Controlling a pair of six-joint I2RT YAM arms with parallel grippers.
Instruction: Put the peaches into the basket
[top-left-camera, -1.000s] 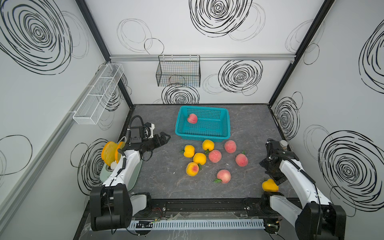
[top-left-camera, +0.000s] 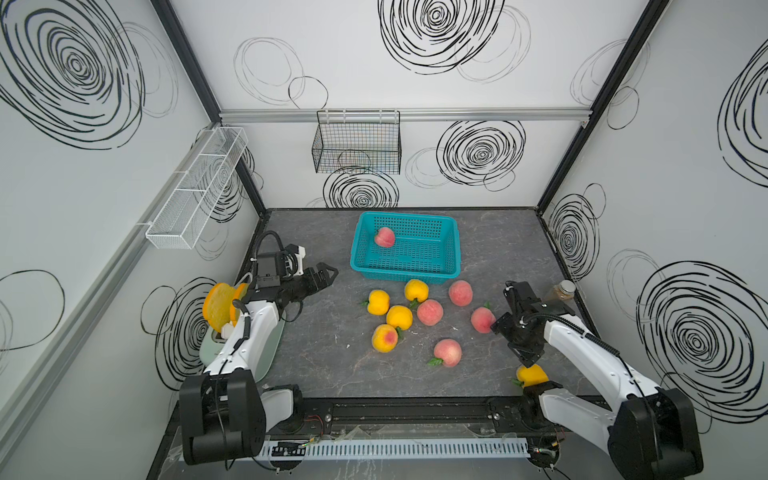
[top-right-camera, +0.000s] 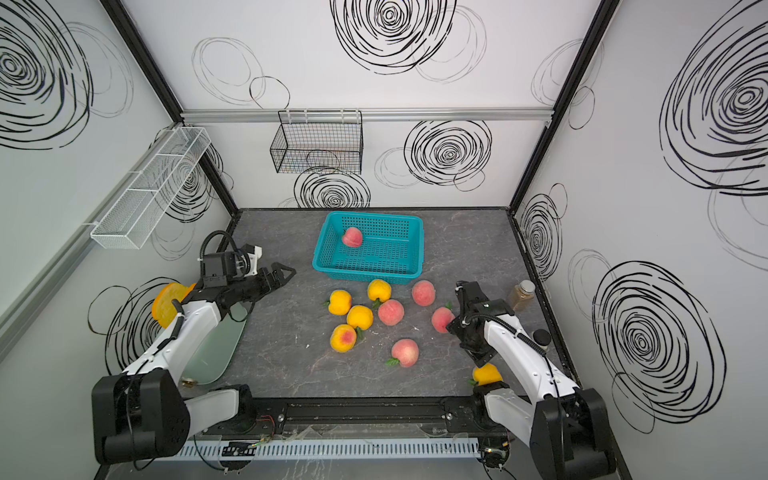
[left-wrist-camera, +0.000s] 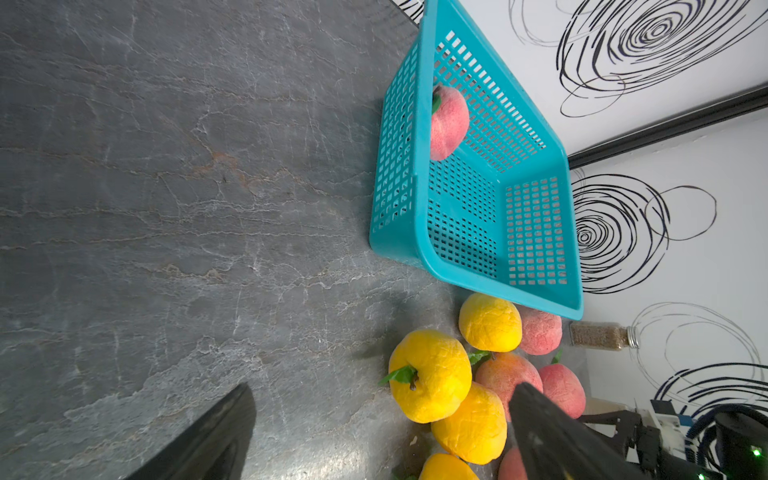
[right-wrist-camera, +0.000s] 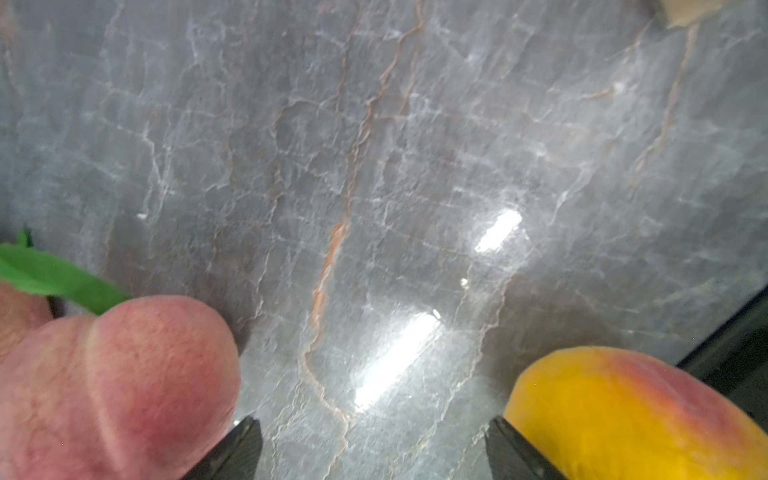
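Observation:
One pink peach (top-left-camera: 385, 237) lies in the left part of the teal basket (top-left-camera: 445, 273). Outside it on the table are a peach (top-left-camera: 460, 293) close to the basket's front, a peach (top-left-camera: 429, 312) among yellow fruits, a peach (top-left-camera: 447, 352) nearer the front and a leafy peach (top-left-camera: 483, 320) at the right. My right gripper is open beside that leafy peach; only bare table shows between its fingers. In the right wrist view, a peach (right-wrist-camera: 160, 384) is at the left finger. My left gripper hangs open and empty left of the basket.
Several yellow fruits (top-left-camera: 399, 317) cluster before the basket. Another yellow fruit (right-wrist-camera: 640, 416) borders the right gripper's other finger. A jar (top-right-camera: 521, 294) stands by the right edge, and a green tray (top-right-camera: 214, 352) at left. Table between left arm and fruits is clear.
My right gripper has moved left from the right edge toward the leafy peach. The yellow fruit by the right arm's base has shifted slightly left. The left arm looks practically still.

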